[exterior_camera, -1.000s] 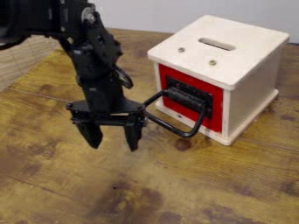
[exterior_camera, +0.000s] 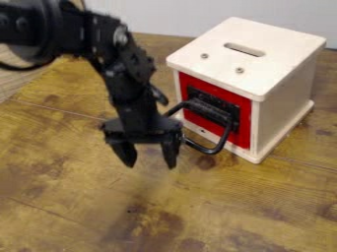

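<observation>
A white box stands at the right, with a slot and two knobs on top and a red front panel. A black U-shaped handle sticks out low from that front. My black gripper, somewhat blurred, hangs open just left of the handle, its two fingers pointing down over the wooden floor, nothing seen between them.
Bare wooden floor fills the foreground and the left side. A pale wall runs along the back behind the box.
My gripper has moved right, toward the handle, over the last second. The box and handle look unchanged.
</observation>
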